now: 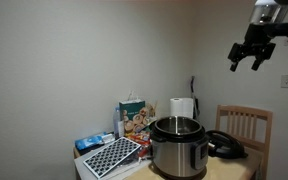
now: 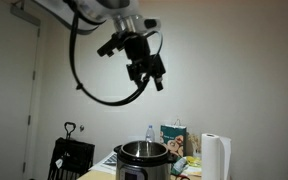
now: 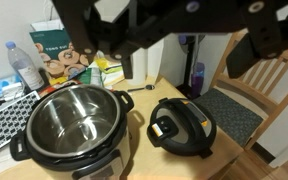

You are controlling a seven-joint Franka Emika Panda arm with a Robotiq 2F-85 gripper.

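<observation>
High above the table, my gripper [image 1: 244, 66] stands open with nothing between its fingers. A steel multicooker pot [image 1: 180, 155] with a black rim sits uncovered on the table. From the wrist view, the pot's inside [image 3: 76, 120] looks empty. Its black lid [image 3: 182, 127] lies on the table to the right of the pot, well below my gripper. No contact shows between my fingers and anything.
Behind the pot are a printed bag [image 1: 134, 115], a paper towel roll [image 2: 215, 157] and a water bottle [image 3: 24, 66]. A perforated white panel [image 1: 111, 157] is on the left. A wooden chair [image 1: 246, 121] stands beyond the table.
</observation>
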